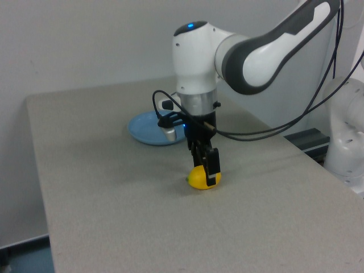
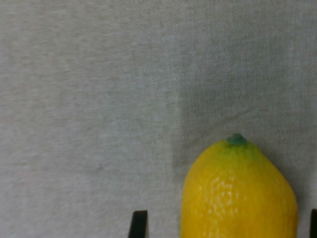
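Note:
A yellow lemon (image 1: 195, 178) with a green tip lies on the beige cloth-covered table (image 1: 114, 216). My gripper (image 1: 204, 170) is lowered over it, its front finger in front of the fruit in the top view. In the wrist view the lemon (image 2: 237, 198) sits between two dark fingertips at the bottom edge, with space visible beside the left one, so the gripper is open.
A blue plate (image 1: 145, 131) lies behind the arm, partly hidden by it. Cables loop from the wrist to the upper right. The left and front of the table are clear; a white robot body stands beyond the right edge.

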